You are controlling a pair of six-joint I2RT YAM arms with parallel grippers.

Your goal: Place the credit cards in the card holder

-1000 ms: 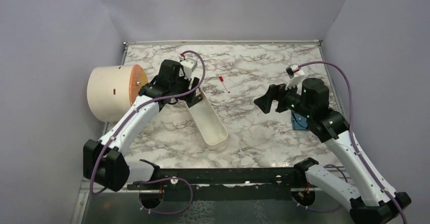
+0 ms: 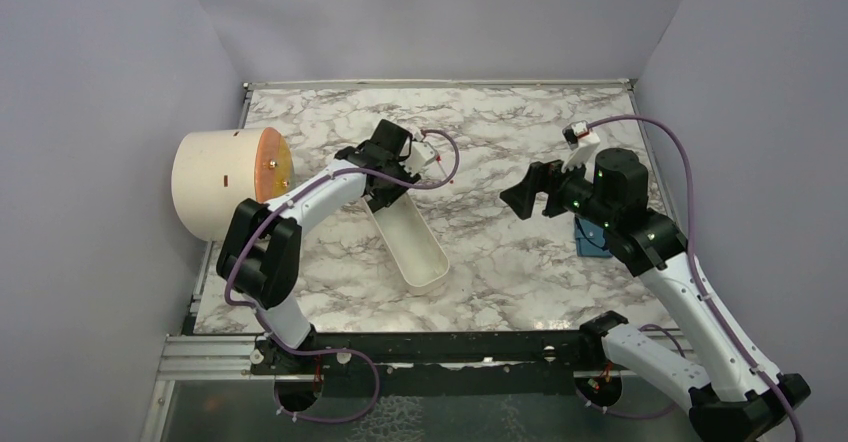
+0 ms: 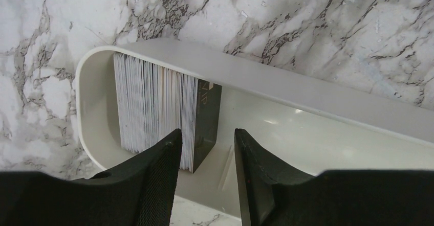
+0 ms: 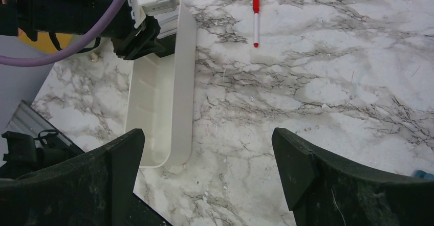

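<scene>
A white oblong holder (image 2: 420,262) lies on the marble table, left of centre. In the left wrist view a stack of cards (image 3: 153,106) stands on edge at one end of it, a dark card (image 3: 205,123) marked with gold lettering outermost. My left gripper is over the holder by that stack, part open, nothing seen between its fingers. My right gripper hangs open and empty over the table, right of the holder.
A red-capped marker (image 4: 256,26) lies beside the holder. A cream cylinder (image 2: 215,182) stands at the left, a blue object (image 2: 590,247) under the right arm. The table's middle is clear.
My left arm has moved right and bent, its gripper now further over the holder's card end and hiding much of the marker from above. The right arm looks unchanged.
</scene>
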